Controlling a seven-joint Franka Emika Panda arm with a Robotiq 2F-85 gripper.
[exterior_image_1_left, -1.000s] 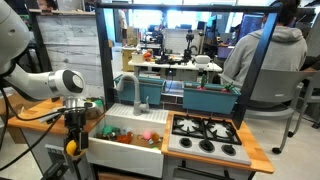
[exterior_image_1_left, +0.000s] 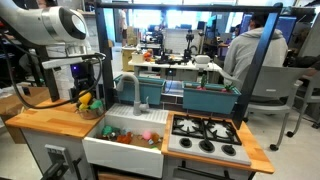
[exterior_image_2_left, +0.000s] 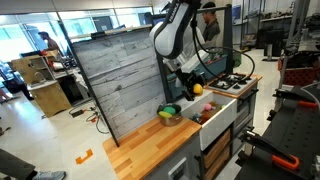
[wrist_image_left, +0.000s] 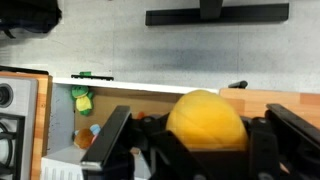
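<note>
A rounded yellow-orange object (wrist_image_left: 205, 122) sits at the fingertips of my gripper, which is shut on a thin part of it. In the second exterior view the same object (exterior_image_2_left: 197, 89) hangs at the fingertips, above the counter and sink side. The first exterior view has my gripper (exterior_image_1_left: 78, 92) close to a metal pot (exterior_image_1_left: 92, 112) on the wooden counter. That pot (exterior_image_2_left: 168, 119) holds something green and something yellow in the second exterior view. What the object is exactly cannot be told.
An open white sink (exterior_image_1_left: 125, 153) with several colourful toys lies right of the pot, under a grey faucet (exterior_image_1_left: 137, 92). Farther right is a gas stove (exterior_image_1_left: 205, 135). The wooden counter (exterior_image_2_left: 145, 149) has bare space on the pot's other side.
My gripper has risen from low in front of the cabinet to above the counter beside the pot. The yellow-orange object has moved up along with it.
</note>
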